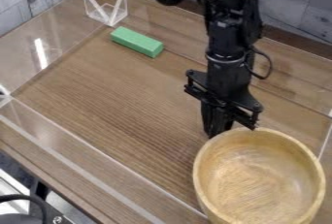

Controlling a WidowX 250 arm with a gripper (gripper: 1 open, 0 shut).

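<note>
My black gripper (pixel 223 121) hangs at the centre right, just behind a large cream bowl (pixel 259 194) in the lower right, with its fingertips low at or very close to the bowl's rear rim. Whether it holds the rim or is open or shut is hard to tell, as the fingers are dark and partly hidden.
A green block (pixel 136 41) lies toward the back left, near a clear plastic holder (pixel 107 8) at the corner. The wooden table (pixel 104 112) is clear at the centre and left. A dark cable is at the lower left.
</note>
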